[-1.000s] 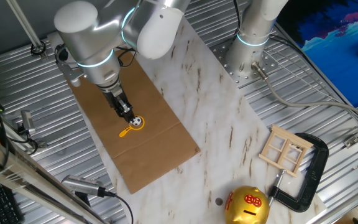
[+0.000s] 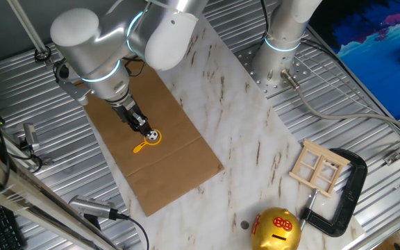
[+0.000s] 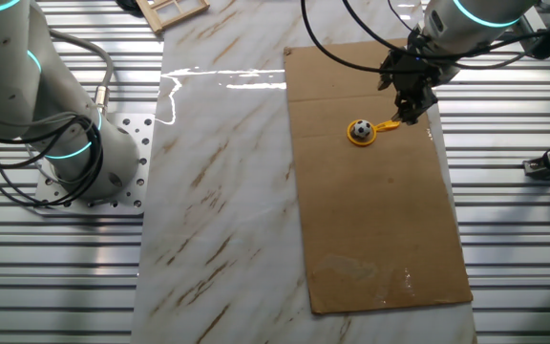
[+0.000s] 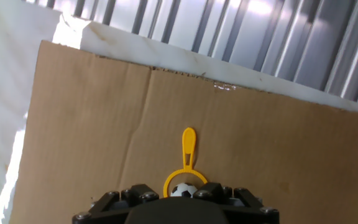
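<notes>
A small black-and-white football (image 2: 153, 136) rests inside the ring of a yellow racket-shaped piece (image 2: 139, 148) on the brown cardboard. In exterior view 1 my gripper (image 2: 145, 131) points down close to the ball and overlaps its edge. Exterior view 2 shows the ball (image 3: 362, 129) clear of the gripper (image 3: 412, 112), which appears over the handle end. From the wrist, the ball (image 4: 183, 190) and the ring's lower part are partly hidden at the bottom edge. The fingers (image 4: 143, 194) stand apart on either side of the ball in that view; no grip on it is visible.
The cardboard (image 2: 169, 177) lies on a marbled board (image 2: 224, 125) with clear space around. A golden piggy bank (image 2: 275, 230), a wooden window frame (image 2: 319, 167) and a black clamp (image 2: 353, 187) stand toward the near right. Cables (image 3: 351, 62) hang near the arm.
The arm's wrist has shifted slightly left and its upper part has tilted a little, while the fingertips stay close to the ball. The ball and the yellow piece have not moved.
</notes>
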